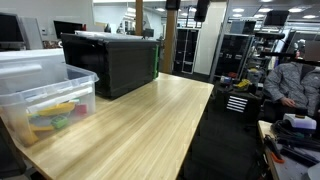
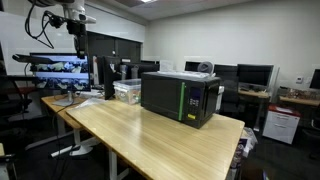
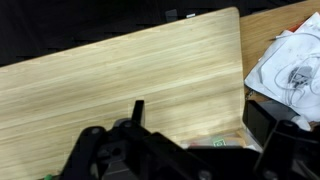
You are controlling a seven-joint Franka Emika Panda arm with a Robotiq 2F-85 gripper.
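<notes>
My gripper stands open high over the table, and nothing shows between its fingers. Below it in the wrist view is the bare pale wood table [image 3: 120, 70]. Exterior view 1 catches only dark finger parts at its top edge. In exterior view 2 the arm [image 2: 75, 14] hangs at the upper left, well above the tabletop. A clear plastic bin [image 1: 50, 102] with several colourful items inside stands at the near left of exterior view 1. On the table surface sits a black microwave-like box [image 2: 178, 98] with a green strip on its front.
White papers or a bag with a cable [image 3: 290, 70] lie beyond the table's edge in the wrist view. Most of the tabletop [image 2: 150, 140] is clear. Monitors [image 2: 62, 70] stand past its far left end, and dark floor [image 1: 225, 140] borders it.
</notes>
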